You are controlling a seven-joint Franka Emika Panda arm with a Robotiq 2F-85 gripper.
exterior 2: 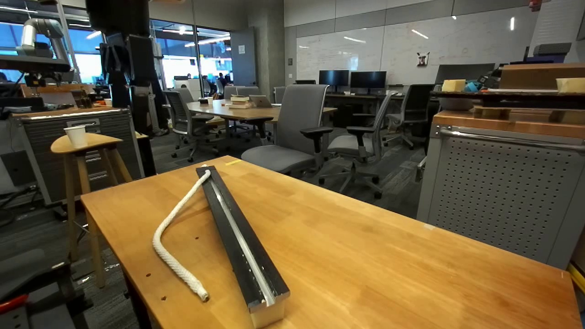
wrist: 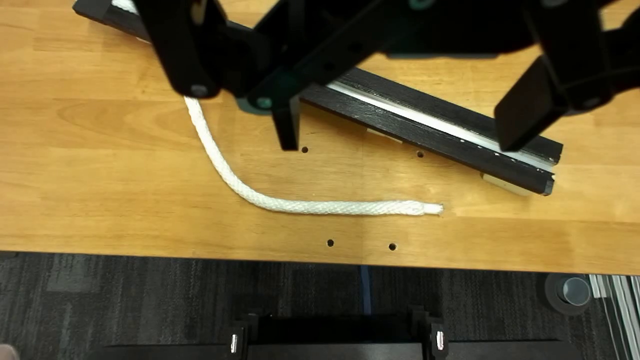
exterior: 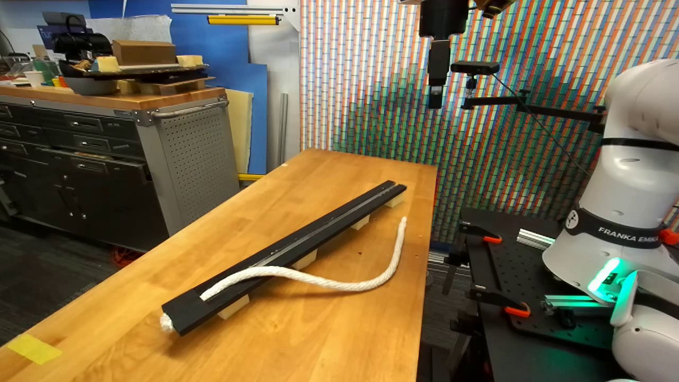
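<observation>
A white braided rope (exterior: 344, 284) lies in a curve on the wooden table. One end passes into the near end of a long black channel (exterior: 305, 232), where a white tip shows at the end face. The rope's other end (wrist: 433, 209) lies loose on the tabletop, beside the channel and apart from it. Most of the channel's groove (exterior 2: 247, 246) is without rope. High above the table hangs my gripper (exterior: 435, 96). From the wrist, the gripper is open, its two dark fingers (wrist: 528, 108) wide apart with nothing held between them.
Pale blocks (exterior: 305, 259) prop the channel off the table. The table edge (wrist: 240, 259) runs close to the rope's loose stretch. A tool cabinet (exterior: 197, 153) stands beyond the table. Broad bare wood (exterior 2: 384, 246) lies on the channel's other side.
</observation>
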